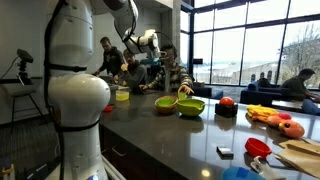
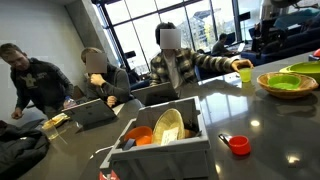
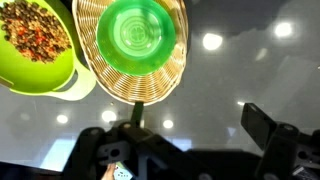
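My gripper is open in the wrist view, its black fingers wide apart and nothing held between them. Beyond it lies a round wicker basket [image 3: 177, 72] with a green bowl [image 3: 135, 36] inside. The bowl looks empty. Beside the basket is a lime-green pan [image 3: 78, 87] holding small brown and reddish pieces [image 3: 35, 33]. From the side, the basket [image 1: 166, 107] and green pan [image 1: 190, 109] stand on the dark table, with the gripper raised well above the tabletop.
A person reaches to a yellow-green cup [image 2: 245, 75] near the basket. A grey bin [image 2: 165, 158] stands on the table, with a small red bowl [image 2: 240, 145] beside it. Open tabletop [image 1: 185, 145] lies in front of the basket.
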